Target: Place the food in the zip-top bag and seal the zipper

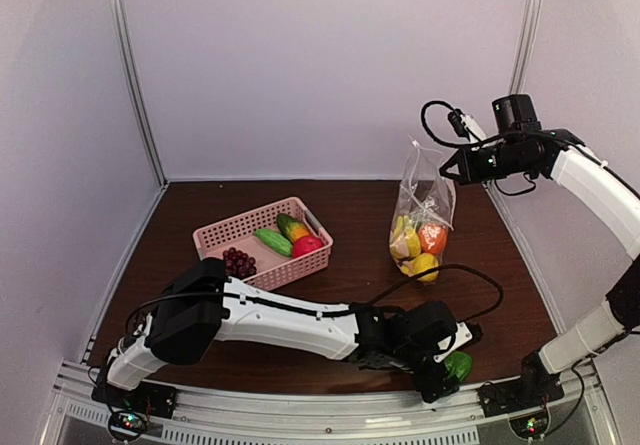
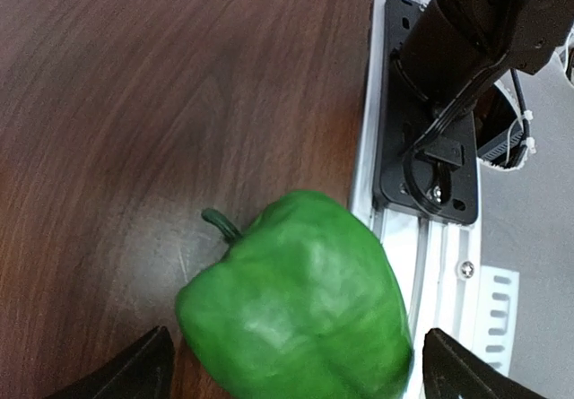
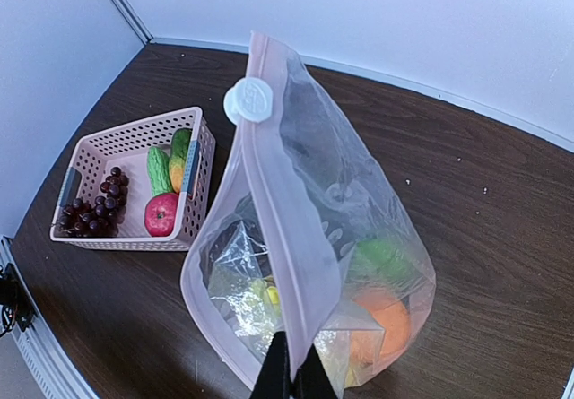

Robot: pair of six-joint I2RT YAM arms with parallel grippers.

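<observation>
The clear zip top bag (image 1: 424, 205) hangs at the back right with yellow and orange food in its lower part. My right gripper is shut on the bag's rim, and in the right wrist view the mouth gapes open with a white slider (image 3: 250, 100) on its zipper edge. Near the front edge of the table lies a green bell pepper (image 2: 300, 300). My left gripper is part open over it, one finger (image 2: 134, 368) on either side of the pepper. Whether the fingers touch it cannot be told.
A pink basket (image 1: 222, 231) at the left holds grapes (image 1: 238, 262), a cucumber (image 1: 273, 241) and a red round fruit (image 1: 307, 246). The metal rail (image 1: 330, 405) runs along the front edge. Open tabletop lies between basket and bag.
</observation>
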